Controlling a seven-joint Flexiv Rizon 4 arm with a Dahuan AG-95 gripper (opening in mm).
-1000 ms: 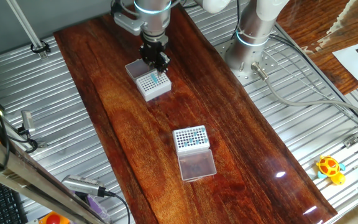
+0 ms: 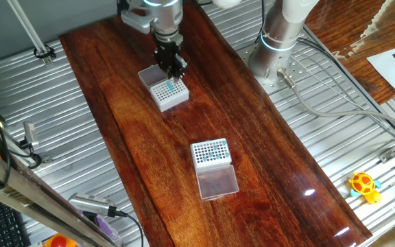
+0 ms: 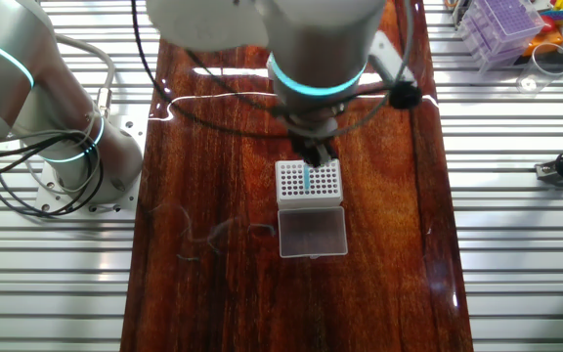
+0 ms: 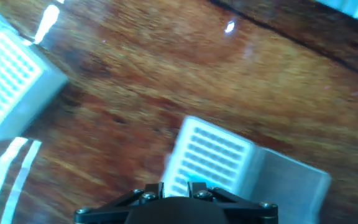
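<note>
A white rack with rows of holes (image 2: 169, 93) lies at the far end of the wooden board, its clear lid folded open. A short line of blue marks or pieces shows among the holes of this white rack (image 3: 323, 183). My gripper (image 2: 177, 69) hangs at the rack's edge, pointing down; contact is unclear. In the wrist view, the black fingertips of the gripper stand slightly apart, nothing visible between them, in front of a blurred rack (image 4: 207, 160). A second white rack (image 2: 210, 152) with scattered blue spots sits nearer the board's middle, its clear lid (image 2: 217, 182) open.
The wooden board (image 2: 136, 171) is bare around both racks. To its right stands the robot base (image 2: 269, 58) with cables. A toy turtle (image 2: 364, 185) is off the right edge, and a metal device (image 2: 92, 204) off the left.
The upper part of my arm has shifted slightly up and left in exterior view 1, while the fingertips stay close to the far rack's edge. Both racks are where they were.
</note>
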